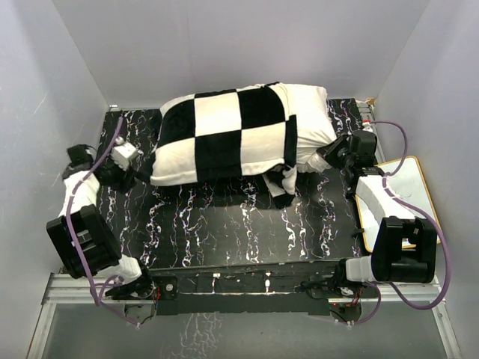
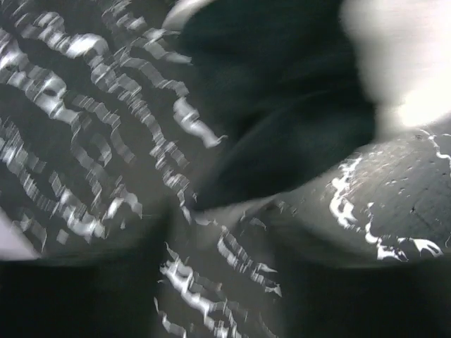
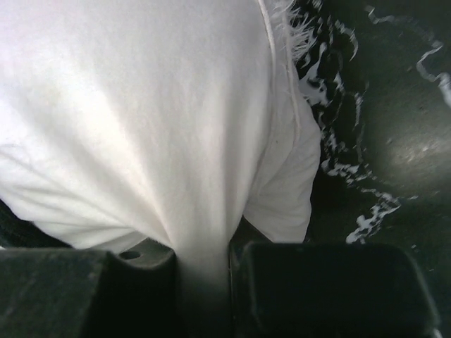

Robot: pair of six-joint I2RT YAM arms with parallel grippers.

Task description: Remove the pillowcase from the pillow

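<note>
The black-and-white checked pillowcase [image 1: 217, 142] covers most of the pillow. The white pillow [image 1: 308, 112] sticks out of its right end. At the left, my left gripper [image 1: 139, 178] is blurred beside the case's dark corner. In the left wrist view that corner [image 2: 282, 148] hangs just ahead of my left gripper, whose fingers stand apart with only the marbled table visible in the gap. On the right, my right gripper is shut on a gathered fold of the white pillow [image 3: 162, 127], pulled taut into a narrow neck.
The black marbled table [image 1: 224, 224] is bare in front of the pillow. A white board [image 1: 404, 198] lies under the right arm. Grey walls [image 1: 224, 37] close in the back and both sides.
</note>
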